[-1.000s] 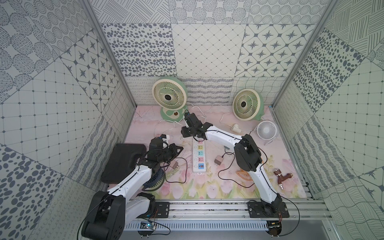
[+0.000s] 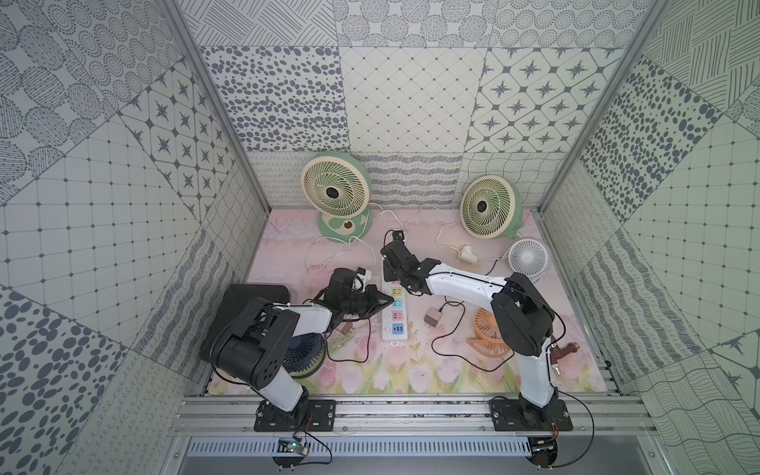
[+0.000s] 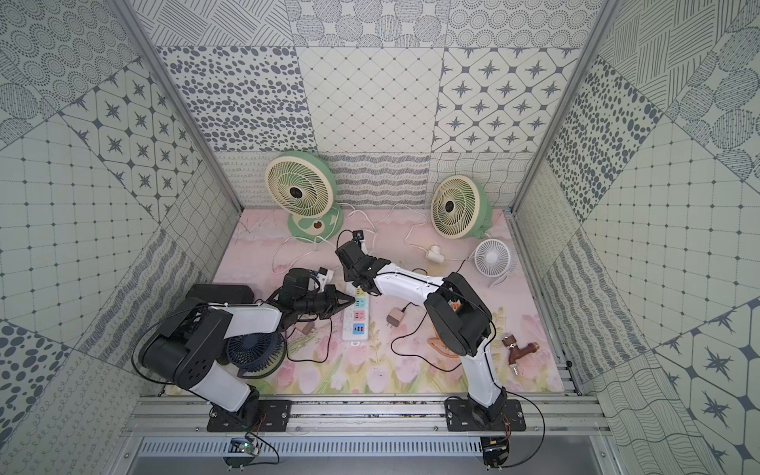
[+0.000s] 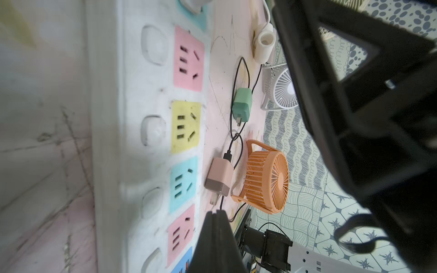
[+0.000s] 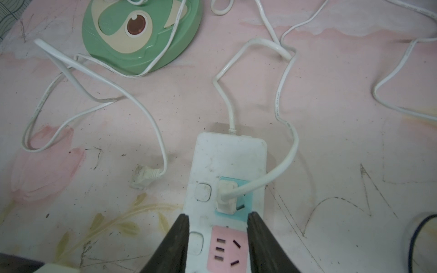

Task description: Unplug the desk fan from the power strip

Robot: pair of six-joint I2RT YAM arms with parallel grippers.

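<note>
The white power strip (image 2: 394, 337) lies lengthwise mid-table, with coloured sockets. In the right wrist view, a white plug (image 5: 225, 197) with a thick white cord sits in the blue socket at the strip's far end. My right gripper stands open above that end, its fingers spread either side of the strip's line and nothing held. A second white plug (image 5: 144, 176) lies loose on the table to the left. My left gripper is shut with nothing showing between its fingers; its tips hover over the strip's middle sockets (image 3: 352, 300).
Two green fans stand at the back, left (image 2: 335, 190) and right (image 2: 489, 207). A white fan (image 2: 528, 258) and an orange fan (image 2: 491, 332) are on the right. A pink adapter (image 2: 433, 317) lies right of the strip; a dark fan (image 2: 304, 356) sits under the left arm.
My left gripper has moved right, from beside the strip to over it. The right gripper has shifted right and is now over the strip's far end.
</note>
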